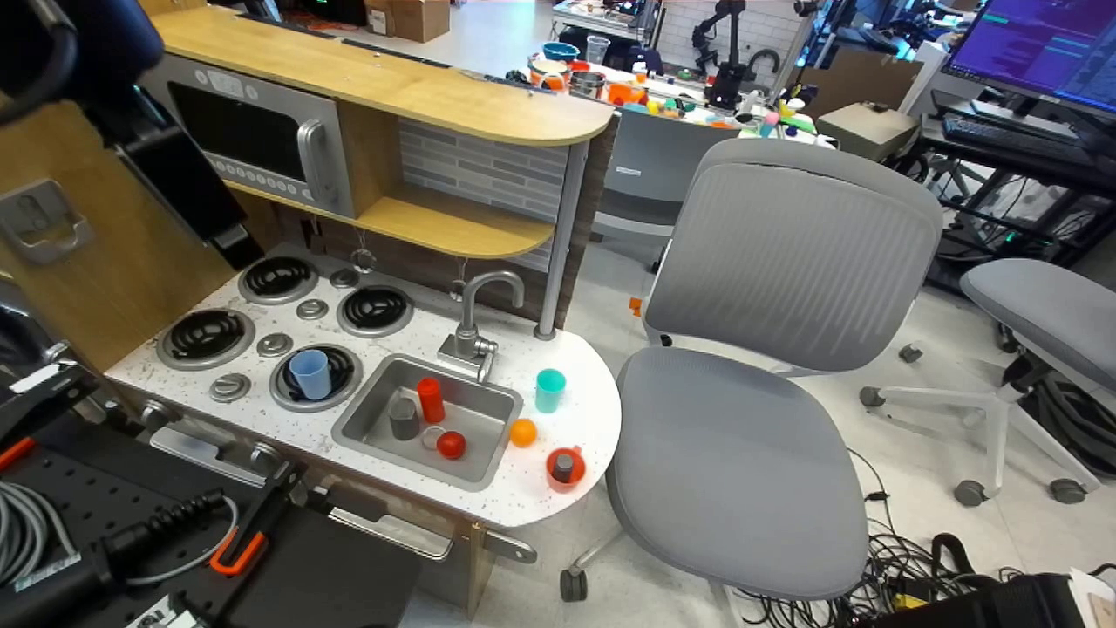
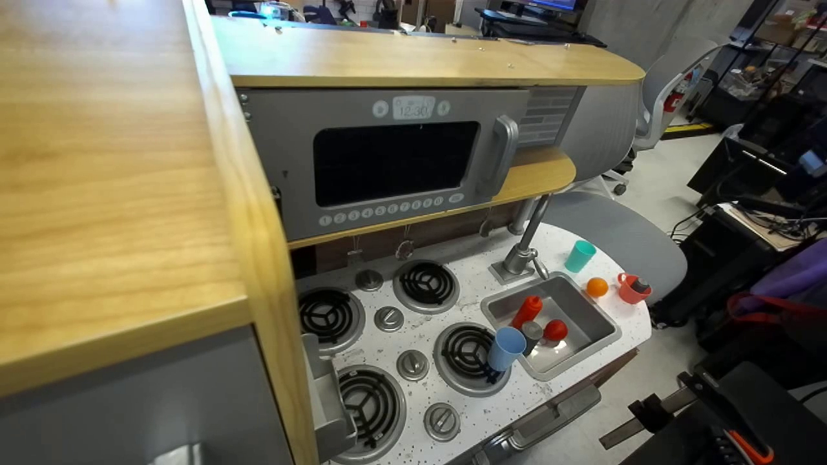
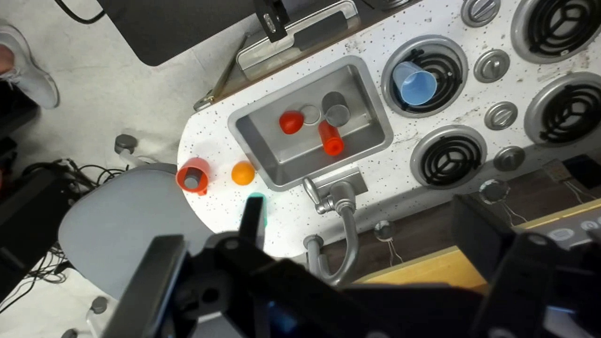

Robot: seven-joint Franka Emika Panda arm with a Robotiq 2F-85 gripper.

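My gripper is open in the wrist view, its two dark fingers wide apart with nothing between them. In exterior view 1 the gripper (image 1: 239,247) reaches down from the upper left, in front of the microwave and above the stove. A blue cup (image 3: 415,84) rests on one burner. Inside the sink (image 1: 488,476) are a red bottle (image 1: 430,399), a grey cylinder (image 1: 404,419) and a red ball-like item (image 1: 451,445). To the sink's right are an orange (image 1: 523,433), a teal cup (image 1: 549,391) and a red cup (image 1: 566,482) containing something dark grey.
Above the counter hang the microwave (image 1: 251,131) and a wooden shelf (image 1: 460,221). The faucet (image 1: 471,314) rises behind the sink. A grey chair (image 1: 738,460) stands against the counter's rounded end. Speckled counter between the stove and sink is narrow.
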